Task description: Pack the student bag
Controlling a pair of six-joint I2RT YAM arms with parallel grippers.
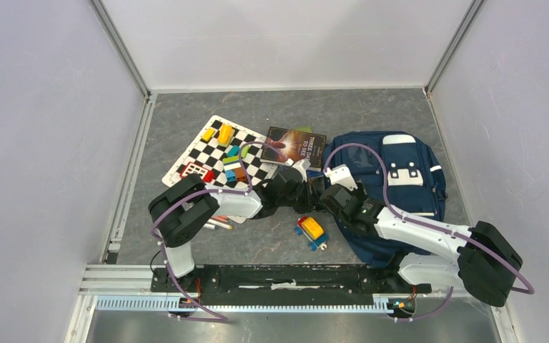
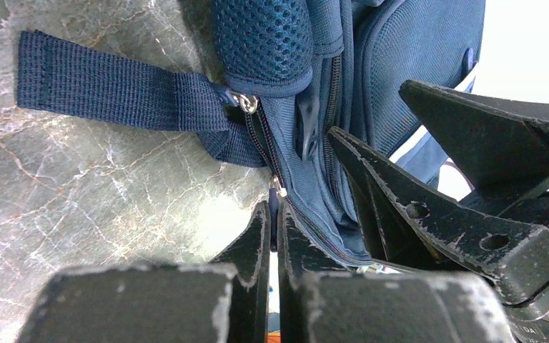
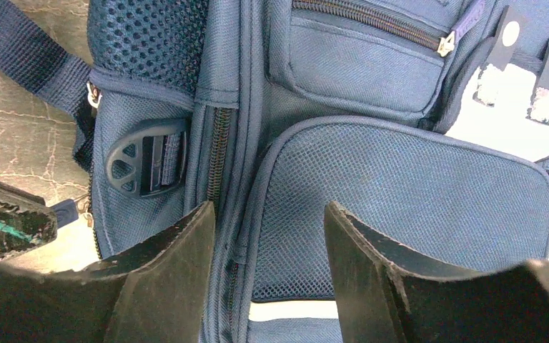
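Observation:
The navy student bag [image 1: 400, 187] lies on the right side of the table. At its left edge my left gripper is shut on a small dark blue zipper pull tab [image 3: 65, 212], which pokes out past the fingertips to the metal slider. Over the bag's front, with its fingers parted, is my right gripper; only bag fabric shows below the gap, nothing held. Two right fingers appear beside the bag's side in the left wrist view. A black side buckle [image 3: 146, 157] lies near the zipper.
A loose strap [image 2: 107, 86] extends from the bag's side. The book [image 1: 294, 145], the checkered board [image 1: 201, 151] with toy blocks and several pens [image 1: 219, 224] lie left of the bag. A toy car [image 1: 312, 230] sits near the arms. Bare table shows in front.

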